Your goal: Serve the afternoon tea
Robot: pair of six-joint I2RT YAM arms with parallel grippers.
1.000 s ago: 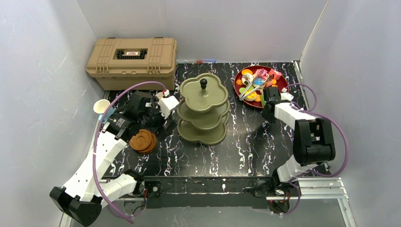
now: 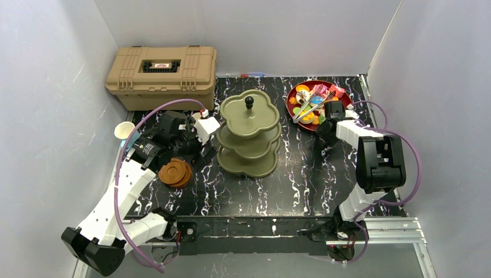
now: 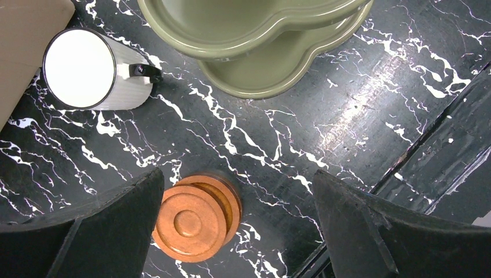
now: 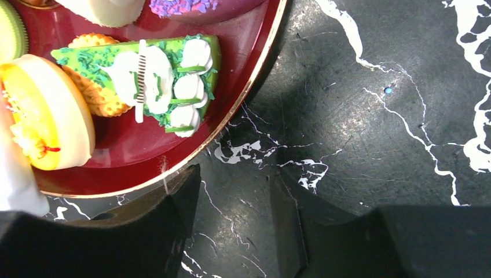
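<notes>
An olive three-tier stand (image 2: 249,123) occupies the middle of the table, its tiers bare. At the back right lies a red plate (image 4: 243,87) loaded with pretend cakes, among them a green cake slice (image 4: 145,75) near its rim; metal tongs (image 2: 312,107) rest across the plate. My right gripper is open and empty, just beside the rim. To the left of the stand my left gripper is open over the table, holding nothing. Below it are stacked brown coasters (image 3: 191,223). A white mug (image 3: 104,69) with a black handle stands farther back.
A tan toolbox (image 2: 162,75) fills the back left corner. A white cup (image 2: 124,130) is at the left edge. Bare marble-patterned table (image 2: 289,191) lies between the stand and my right arm. Grey walls enclose the sides.
My right arm's gripper now sits a little farther toward the plate. The left arm, stand and coasters look unmoved.
</notes>
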